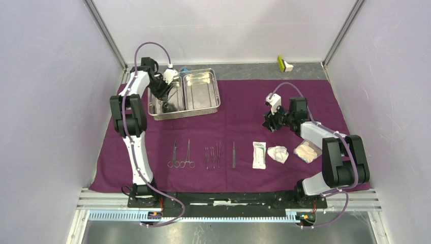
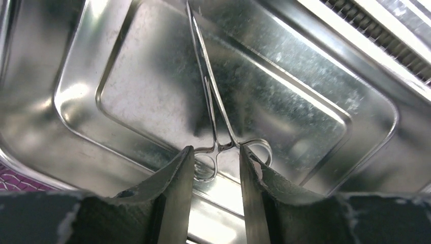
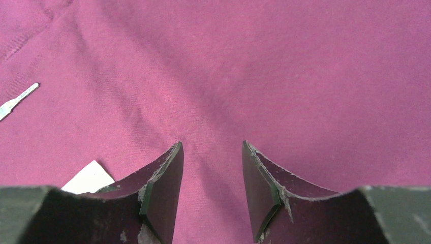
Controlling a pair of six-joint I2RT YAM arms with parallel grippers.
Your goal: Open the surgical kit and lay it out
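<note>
In the left compartment of the steel tray [image 1: 201,89] lies a scissor-shaped instrument [image 2: 218,101] with two ring handles. My left gripper is over it, fingers apart either side of the rings. My right gripper hangs open above bare purple cloth. Along the front lie two ringed instruments [image 1: 175,155], several slim instruments [image 1: 213,155], a scalpel handle [image 1: 234,155], a white packet [image 1: 259,155], crumpled gauze [image 1: 277,152] and a bag [image 1: 307,151].
The right compartment of the tray is empty. A green-and-white object [image 1: 282,63] sits at the back edge. The cloth [image 1: 239,101] between tray and right arm is clear.
</note>
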